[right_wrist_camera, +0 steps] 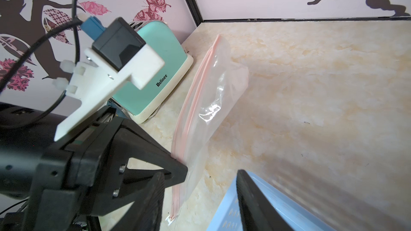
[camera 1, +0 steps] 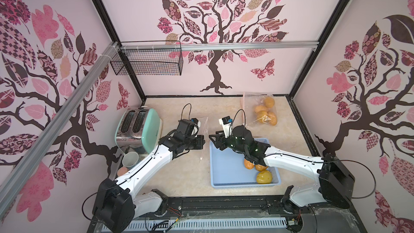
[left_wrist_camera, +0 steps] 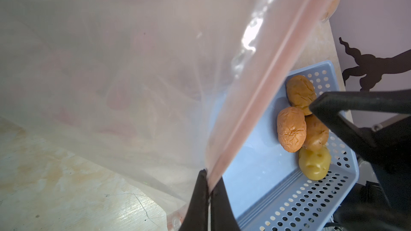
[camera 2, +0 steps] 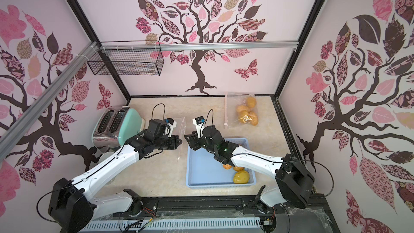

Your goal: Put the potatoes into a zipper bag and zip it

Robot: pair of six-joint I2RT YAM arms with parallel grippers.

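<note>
My left gripper is shut on the pink zipper edge of an empty clear bag [right_wrist_camera: 209,107], which hangs upright from it. My right gripper faces the bag from the right, open, with nothing between its fingers. A blue perforated tray [camera 1: 228,164] holds several potatoes [left_wrist_camera: 291,128], brown and yellow, partly under the right arm in the top views. Another clear bag [camera 2: 235,103] with several potatoes in it lies at the back right of the table.
A mint toaster [camera 1: 148,129] stands at the left, with a cup [camera 1: 130,159] in front of it. A wire basket [camera 1: 146,60] hangs on the rail above. The table's back middle is clear.
</note>
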